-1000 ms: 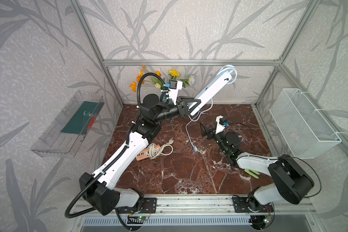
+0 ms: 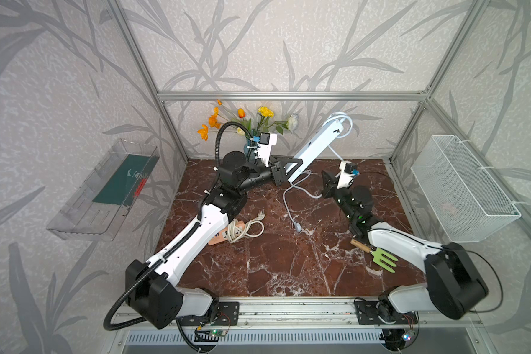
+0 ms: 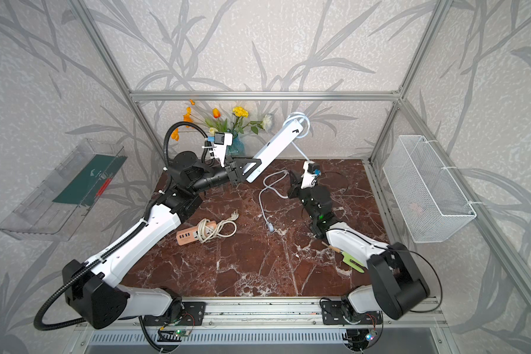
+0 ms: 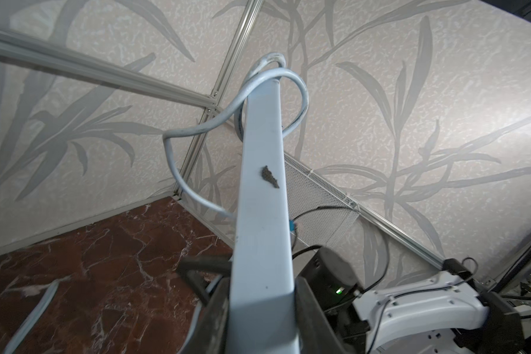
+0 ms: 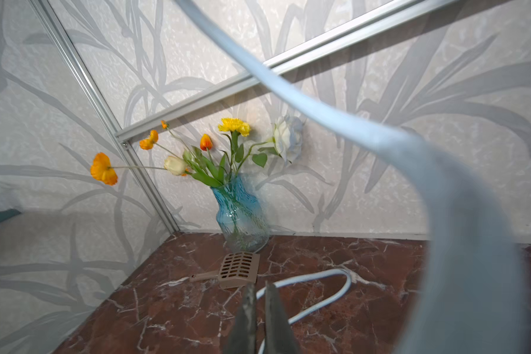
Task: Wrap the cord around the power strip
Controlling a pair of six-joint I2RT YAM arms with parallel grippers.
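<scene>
My left gripper is shut on the white power strip, raised and tilted up to the right. Pale cord loops round the strip's upper end and hangs down toward the right gripper; more of it lies curved on the table, ending in a plug. My right gripper is beside that hanging cord, lower than the strip's top, its fingertips close together. In the right wrist view a blurred run of cord passes right of the fingers; I see none clearly between them.
A vase of flowers stands at the back left. A salmon power strip with beige cord lies front left, a green garden fork front right. Baskets hang at both sides. The front middle is clear.
The held strip is slightly lower than a second ago and further left. My right arm moved up and to the right, with the hanging cord now stretching toward it.
</scene>
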